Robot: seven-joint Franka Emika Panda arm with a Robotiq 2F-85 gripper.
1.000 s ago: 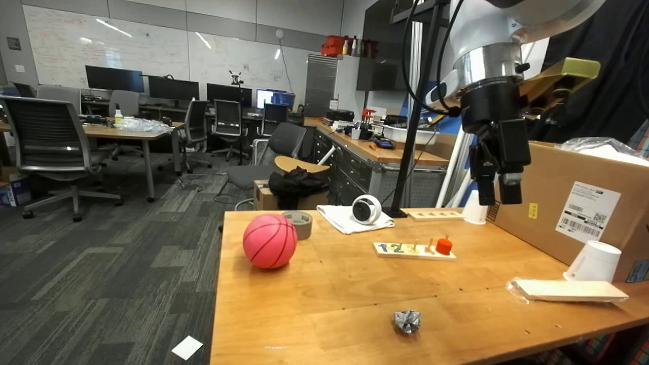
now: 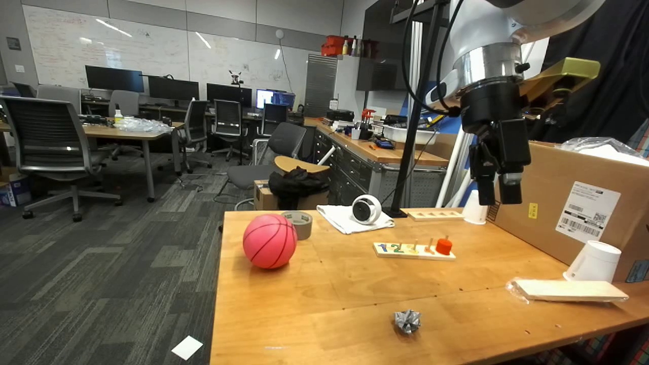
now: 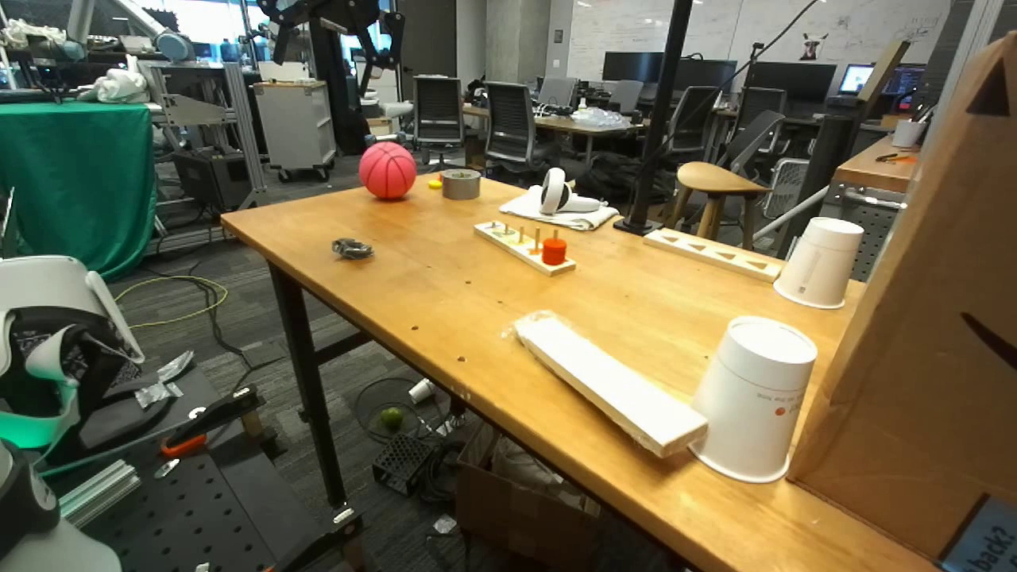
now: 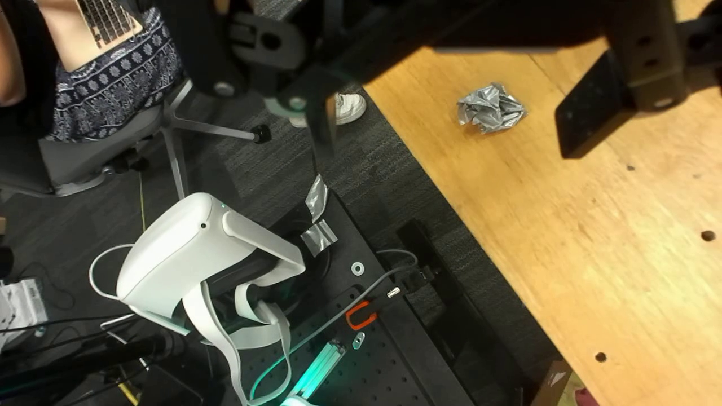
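My gripper [image 2: 499, 195] hangs high above the table, seen edge-on in exterior view 1. In the wrist view its fingers [image 4: 590, 111] stand wide apart, so it is open with nothing between them. A crumpled silver ball [image 4: 492, 108] lies on the wooden table well below. The pink basketball [image 2: 270, 241] rests near the table's left edge, with a grey tape roll [image 2: 299, 224] just behind it. A numbered peg board [image 3: 524, 249] carries a stack of red rings [image 3: 554, 251] on its end peg.
A white camera-like device [image 2: 366, 210] sits on a folded white cloth [image 2: 344, 220]. Upturned paper cups [image 3: 758, 400], a wrapped wooden board [image 3: 610, 381] and a large cardboard box [image 2: 547, 207] take up the right side. Bare tabletop lies around the silver ball.
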